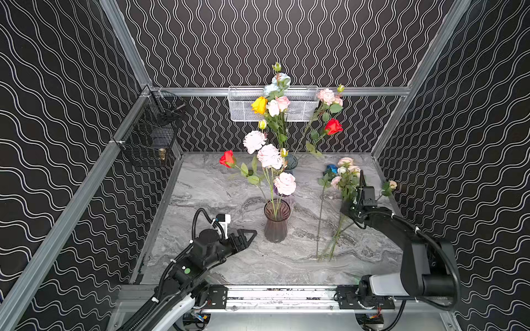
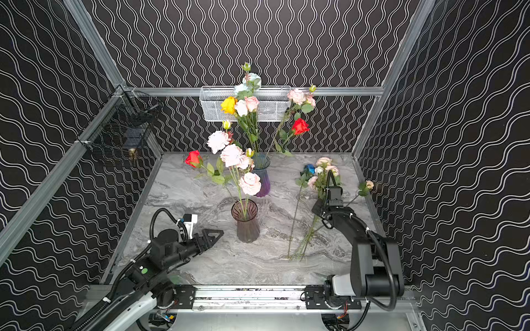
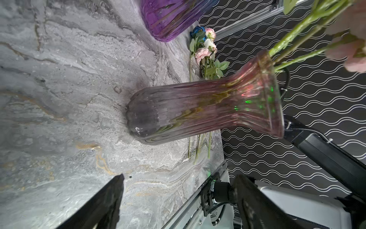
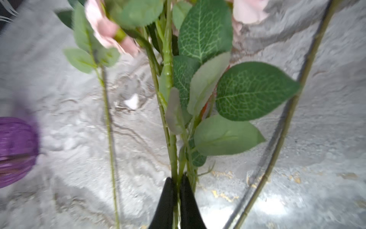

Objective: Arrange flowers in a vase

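Note:
On the marble surface, a brown glass vase (image 1: 275,227) stands upright, holding pale pink blooms (image 1: 270,156) and a red rose (image 1: 227,159). Behind it, a purple-blue vase (image 2: 264,182) bears several more flowers, among them a yellow rose (image 2: 228,104). My left gripper is open and empty, just left of the brown vase and apart from it. At the right, my right gripper is shut on green stems (image 4: 173,152) of a pink-flowered bunch; exactly how many stems it pinches is hard to tell.
A blue flower (image 1: 331,168) lies beside the gripped bunch, and a peach flower (image 1: 392,185) to its right. A brownish stem (image 4: 289,114) runs close by in the right wrist view. A white wire basket (image 1: 248,104) hangs at the back. The front-left surface is clear.

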